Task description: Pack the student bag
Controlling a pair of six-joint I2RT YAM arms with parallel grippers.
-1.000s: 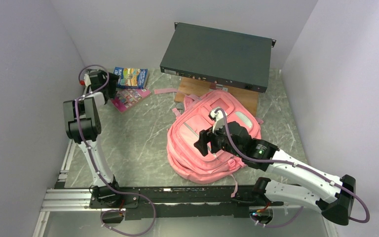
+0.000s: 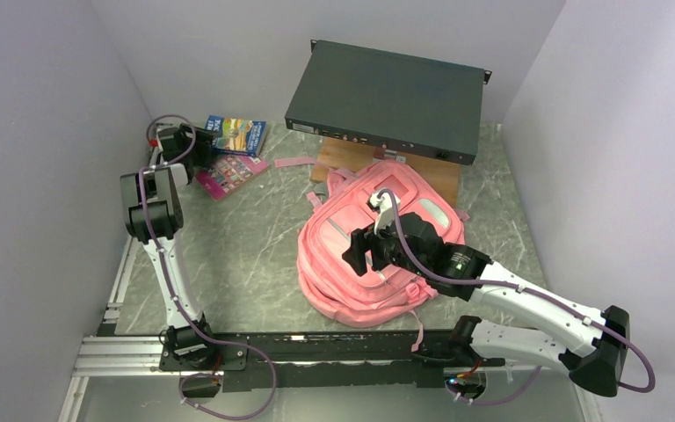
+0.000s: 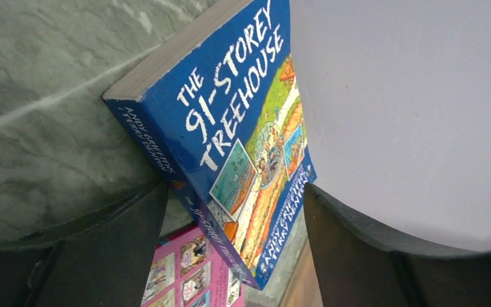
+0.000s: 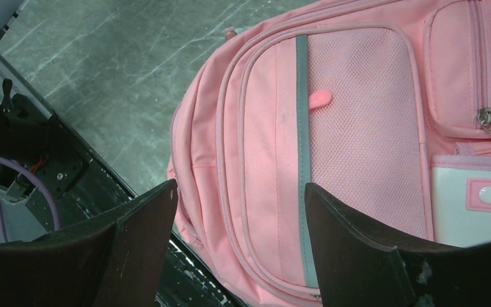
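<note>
A thick blue book (image 3: 256, 121), "The 91-Storey Treehouse", rests at the back left beside the wall. Partly beneath or next to its near edge lies a pink book (image 2: 231, 176), of which the left wrist view shows only a corner. My left gripper is open, its fingers (image 3: 112, 246) apart, facing the blue book's spine end with no grip on it. The pink backpack (image 2: 343, 277) lies flat with its front pocket and mesh panel upward. Over it hovers my right gripper, open, nothing between its fingers.
A dark flat metal box (image 2: 387, 97) stands at the back above a wooden board (image 2: 343, 156). A strap (image 2: 295, 162) reaches left from the backpack. Grey marbled table (image 2: 237, 255) is clear between the left arm and the bag.
Around the blue book my left gripper has shifted slightly, and that book sits a little differently, a touch to the right. The right arm has moved slightly; the backpack has stayed put.
</note>
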